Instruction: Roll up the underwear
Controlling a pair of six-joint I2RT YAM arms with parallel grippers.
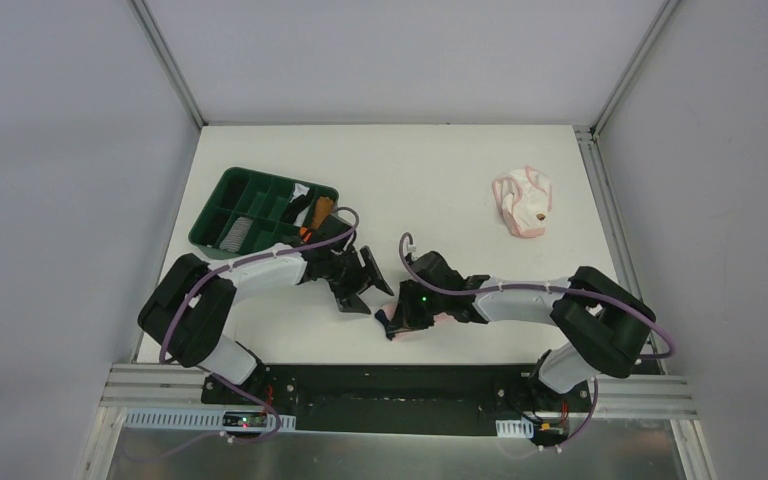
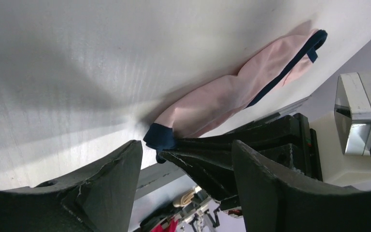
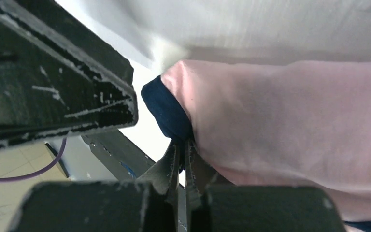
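The underwear, a pink strip of cloth with navy edges (image 2: pixel 217 101), lies folded long and narrow on the white table. In the right wrist view, my right gripper is shut on the navy corner (image 3: pixel 169 107) at one end, the thin cloth pinched at its fingertips. From above, that arm covers most of the underwear (image 1: pixel 385 314). My left gripper (image 1: pixel 376 297) stands open just left of the same end, nothing between its pads. In the left wrist view the navy end and the right gripper appear beyond its parted fingers (image 2: pixel 118 179).
At the back left stands a green divided bin (image 1: pixel 222 205) with several rolled items inside, partly behind the left arm. A crumpled white and pink cloth (image 1: pixel 523 200) lies at the back right. The table's back middle is clear.
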